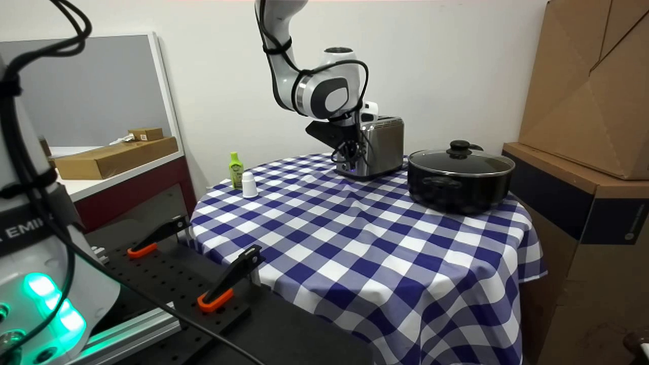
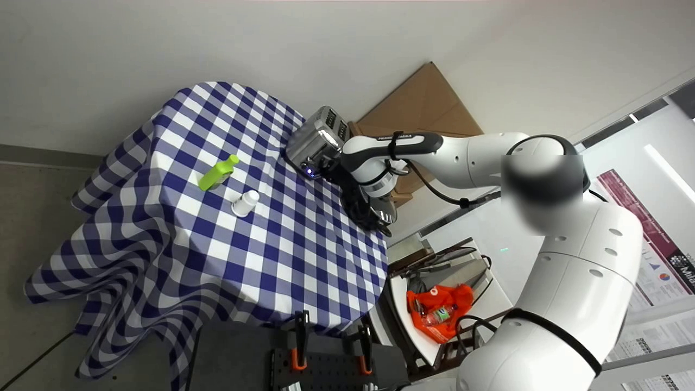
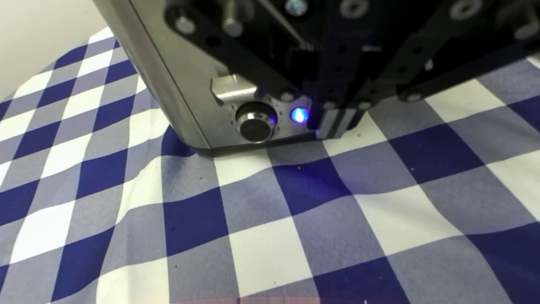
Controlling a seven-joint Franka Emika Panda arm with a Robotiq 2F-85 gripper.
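Note:
A silver toaster (image 1: 386,146) stands at the table's far side. Its front panel (image 3: 187,76) carries a metal lever (image 3: 233,89), a black knob (image 3: 256,122) and a lit blue button (image 3: 299,115). My gripper is shut, its fingertips together close to the panel's lower edge, just right of the blue light. Nothing shows between the fingers. Whether they touch the panel I cannot tell. In the second exterior view the arm reaches in from the right and hides part of the toaster (image 2: 319,140).
A black lidded pot (image 1: 460,182) is right of the toaster. A green bottle (image 1: 236,170) and a white cup (image 1: 249,185) stand at the table's left. Cardboard boxes (image 1: 584,201) rise beyond the right edge. The middle of the checked tablecloth (image 1: 328,225) is clear.

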